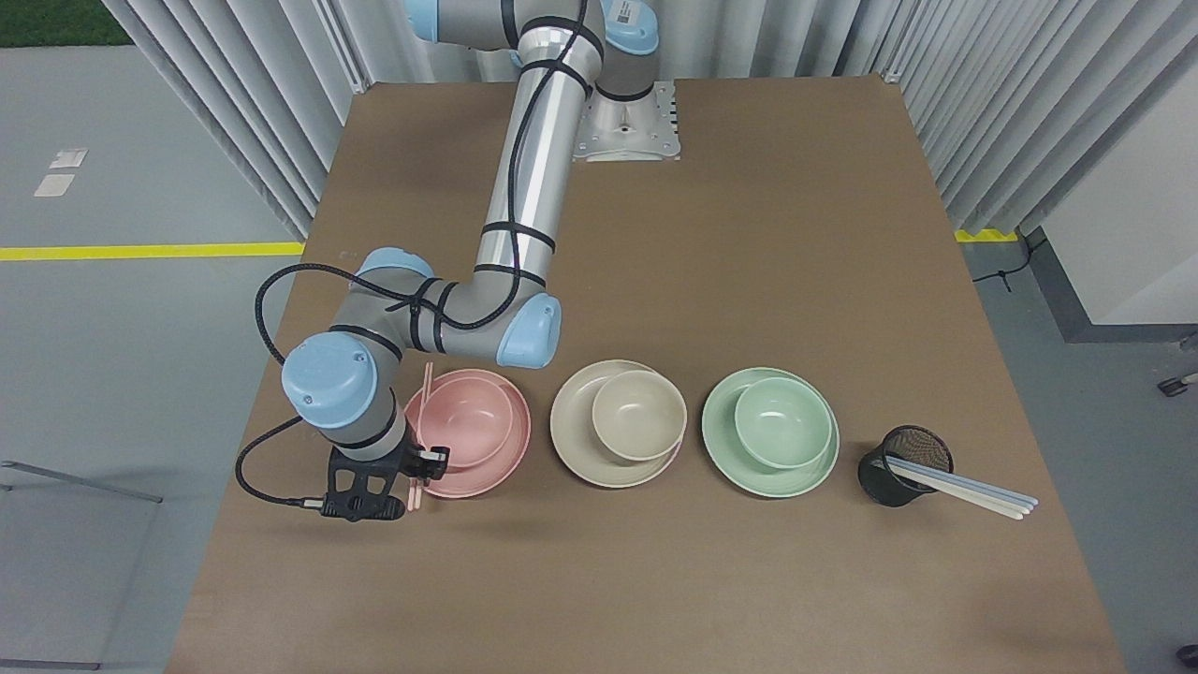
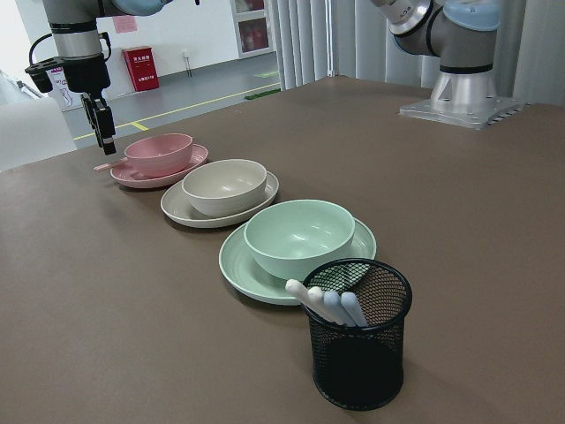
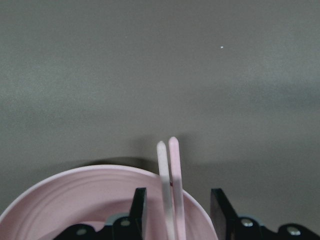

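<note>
My gripper is open over a pink pair of chopsticks (image 3: 176, 165), whose tips show between and beyond its dark fingers in the wrist view. The chopsticks rest across the pink plate (image 1: 494, 472) and beside the pink bowl (image 1: 472, 416) at the left of the set. In the left view my gripper (image 2: 107, 144) points down near the outer end of the pink setting. The arm covers part of the chopsticks in the front view.
A cream bowl (image 1: 637, 414) on its plate and a green bowl (image 1: 782, 421) on its plate stand to the right. A black mesh cup (image 2: 357, 371) with several light chopsticks is at the far right. The table (image 1: 674, 584) is clear in front.
</note>
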